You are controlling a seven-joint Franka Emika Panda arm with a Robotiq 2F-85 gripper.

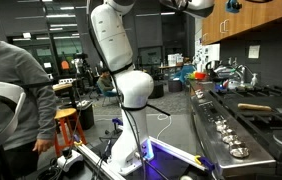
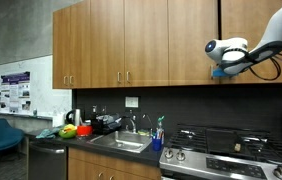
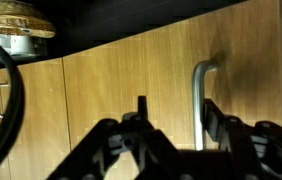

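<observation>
A wooden cabinet door (image 3: 111, 80) fills most of the wrist view, with a silver bar handle (image 3: 199, 105) on it. My gripper is at this handle with its fingers apart. The handle lies between them, close to the right finger (image 3: 213, 112); whether it touches is unclear. In the second exterior view the gripper (image 2: 217, 72) is up against the lower part of the upper cabinets (image 2: 191, 40). Only a little of the arm's end shows at the top of the first exterior view.
Below the cabinets are a stove (image 2: 226, 163), a sink (image 2: 133, 140) and a counter holding several items. A black cable (image 3: 16, 85) curves along the wrist view's left side. A person (image 1: 21, 95) is at the left of the first exterior view.
</observation>
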